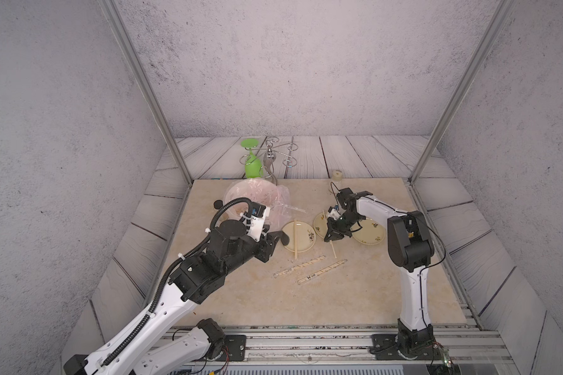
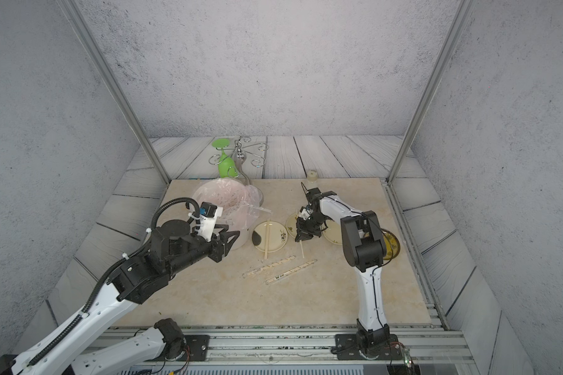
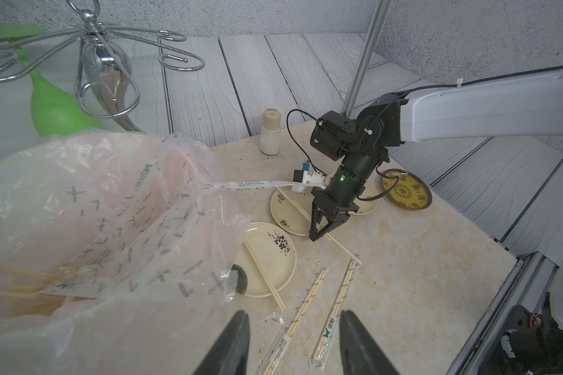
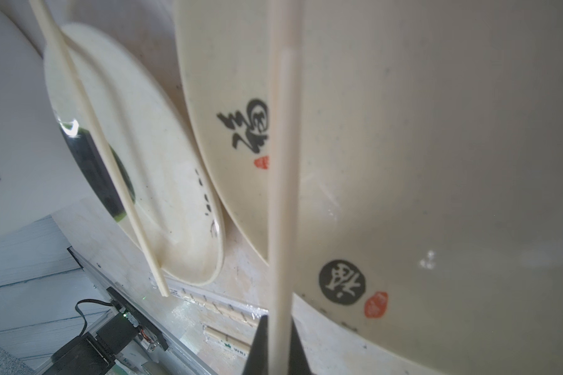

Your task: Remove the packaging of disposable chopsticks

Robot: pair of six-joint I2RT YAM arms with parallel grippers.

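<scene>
An unwrapped pair of chopsticks is clasped in my right gripper, across the middle plate; contact with the plate is hard to judge. Another bare pair rests across the left plate, which has a dark patch. In front of the plates lie two wrapped pairs, one at left and one at right, both in clear printed film. My left gripper is open and empty beside the bag-lined bin. A film strip sticks out from the bin's edge.
A third plate lies partly behind the right arm, with a yellow dish farther right. At the back stand a pale shaker, a green goblet and a wire rack. The table's front is bare.
</scene>
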